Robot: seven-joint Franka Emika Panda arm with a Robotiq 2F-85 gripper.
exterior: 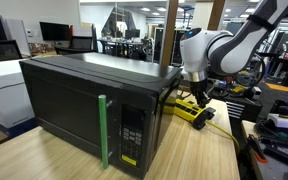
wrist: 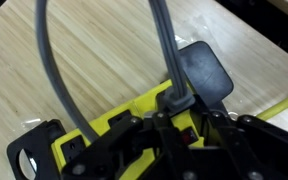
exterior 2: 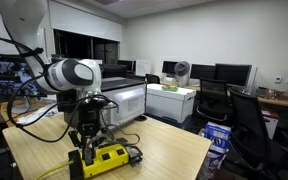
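A yellow device with black ends [exterior 2: 108, 158] lies on the wooden table; in the wrist view its yellow body [wrist: 137, 107] runs diagonally beneath my gripper. One black end [wrist: 206, 72] sticks out past the fingers, and a black handle-like part [wrist: 32, 150] shows at the left. A grey cord [wrist: 57, 70] loops across the wrist view and comes down at the gripper. In the second exterior view my gripper [exterior 2: 81, 160] is low at the device's near end. The fingers are dark and crowded together, so their gap and any contact cannot be made out.
A large black microwave [exterior: 104, 100] with a green handle stands left of the arm in the first exterior view. A yellow cable [exterior: 224, 131] trails over the table. The table's right part [exterior 2: 174, 145] is bare.
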